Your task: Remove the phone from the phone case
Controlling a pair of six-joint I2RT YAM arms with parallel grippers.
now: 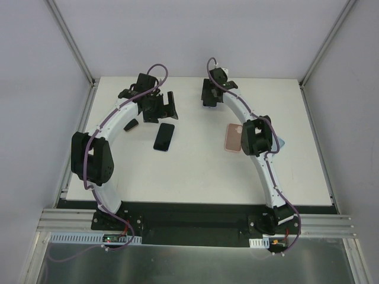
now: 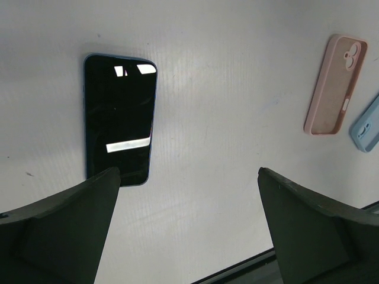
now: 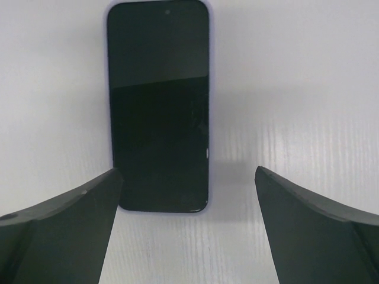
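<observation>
A dark phone [image 1: 163, 137] lies screen up in the near middle-left; in the left wrist view this phone [image 2: 118, 118] has a blue rim. My left gripper [image 1: 169, 107] is open above and behind it. At the back, another phone [image 3: 158, 106] with a pale lavender edge lies screen up below my right gripper [image 1: 214, 89], which stands open, a fingertip on either side in the right wrist view. Whether each phone sits in a case is hard to tell.
An empty pink case [image 2: 331, 89] lies at middle right, a light blue case [image 2: 366, 129] beside it, partly under the right arm. A small black object [image 1: 131, 125] sits at left. The table's front middle is clear.
</observation>
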